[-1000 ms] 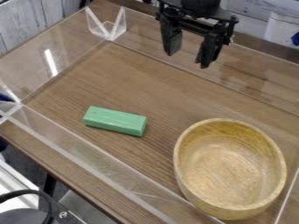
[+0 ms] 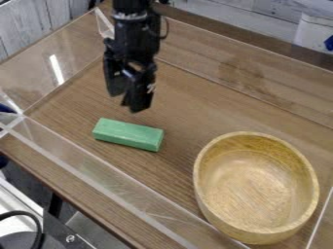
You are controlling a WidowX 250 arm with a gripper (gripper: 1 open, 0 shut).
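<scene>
My gripper (image 2: 130, 95) is at the upper left, a dark, motion-blurred arm hanging from the top of the view with its fingers apart and nothing visible between them. It hovers above and behind a green rectangular block (image 2: 128, 134), which lies flat on the wooden table (image 2: 228, 88). A large pale yellow bowl (image 2: 255, 185) sits at the lower right.
A clear plastic object (image 2: 109, 27) is partly hidden behind the arm at the back left. Black cables (image 2: 26, 222) lie off the lower-left edge. The middle and back right of the table are clear.
The gripper has moved from the back right leftward and down toward the green block. The block and the bowl have not moved.
</scene>
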